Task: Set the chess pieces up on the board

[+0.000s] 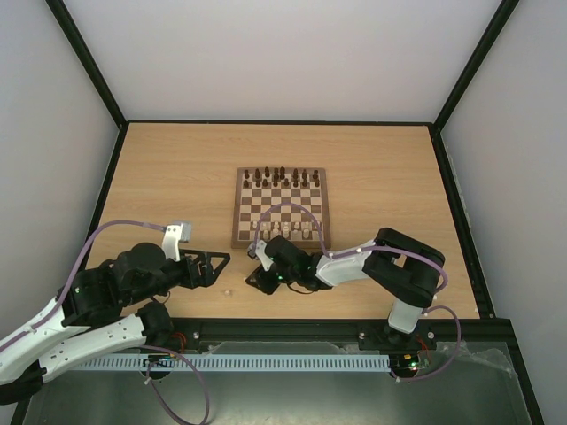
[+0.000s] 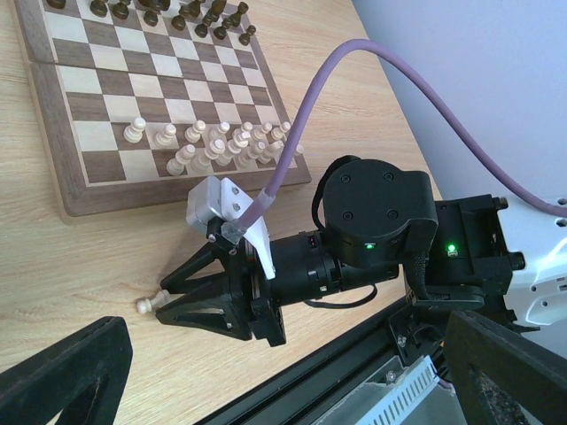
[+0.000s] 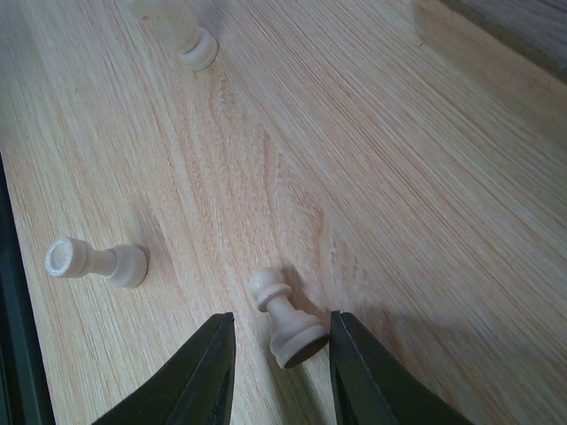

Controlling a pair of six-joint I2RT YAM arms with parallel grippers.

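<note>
Over the table at the near left of the chessboard (image 2: 78,197), my right gripper is part open. A white pawn (image 3: 285,323) lies tipped over between its fingers, its base close to the right one; whether they touch, I cannot tell. White pieces (image 2: 209,152) stand in the board's two near rows, with bare squares at their left end. Dark pieces (image 1: 282,177) stand in the far rows. Left of the board in the top view, my left gripper (image 1: 218,267) is wide open and empty.
In the right wrist view, a white rook (image 3: 97,262) stands on the wood left of the pawn, and another white piece (image 3: 177,35) sits at the upper left. A small pale piece (image 1: 228,293) is near the left gripper. The table behind and to the right of the board looks clear.
</note>
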